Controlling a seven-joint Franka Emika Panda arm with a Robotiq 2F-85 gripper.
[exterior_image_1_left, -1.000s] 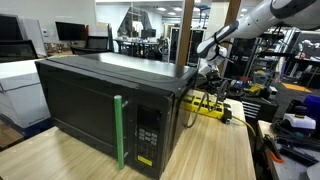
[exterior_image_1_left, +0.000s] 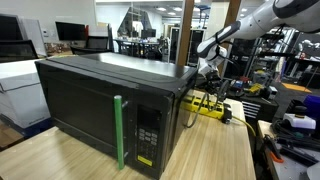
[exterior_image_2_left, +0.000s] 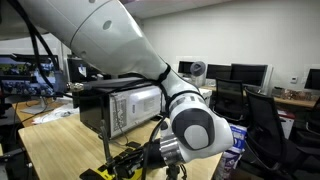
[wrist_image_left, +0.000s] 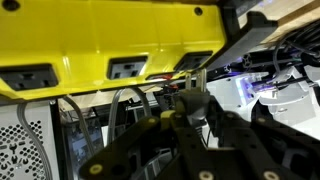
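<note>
A yellow power strip (wrist_image_left: 130, 45) with black sockets (wrist_image_left: 125, 68) fills the upper part of the wrist view. The same strip (exterior_image_1_left: 205, 105) lies on the table beyond the microwave in exterior view 1. My gripper is close against the strip's lower edge, its dark parts spread over the lower right of the wrist view. Something pale and metallic shows near its tip; whether it is held cannot be made out. The gap between the fingers is not clear in any view. In exterior view 2 the white arm (exterior_image_2_left: 190, 125) reaches down to the strip (exterior_image_2_left: 100, 173).
A large black microwave (exterior_image_1_left: 110, 95) with a green strip (exterior_image_1_left: 118, 130) on its front stands on the wooden table (exterior_image_1_left: 210, 155). Black cables hang around the strip. Office chairs (exterior_image_2_left: 275, 125) stand behind the arm. The table front is bare.
</note>
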